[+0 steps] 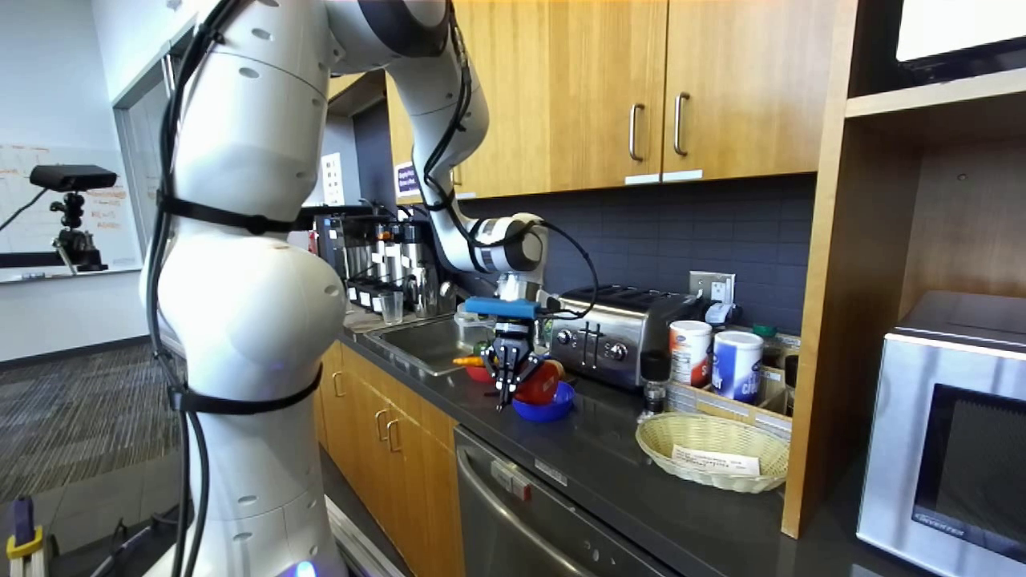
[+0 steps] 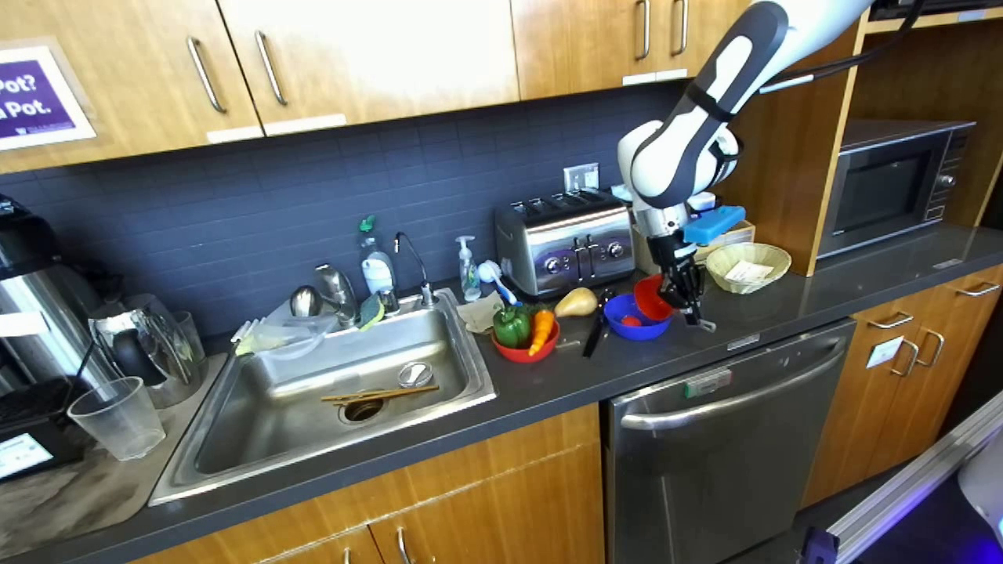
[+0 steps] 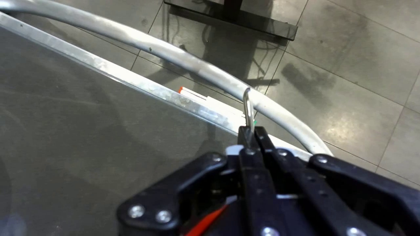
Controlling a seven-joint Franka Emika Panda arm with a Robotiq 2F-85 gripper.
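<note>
My gripper is low over the counter, shut on a slender metal handle whose bent end sticks out past the fingertips. Beside the fingers a red cup is tipped over the blue bowl; it appears to belong to that handle, though the join is hidden. A small red round item lies inside the blue bowl. In exterior view 1 the red cup covers part of the blue bowl. Only a red sliver shows at the bottom of the wrist view.
Left of the blue bowl are a black-handled utensil, a yellow squash and a red bowl with a green pepper and carrot. Behind stands a toaster. A wicker basket is to the right, with bare counter before it.
</note>
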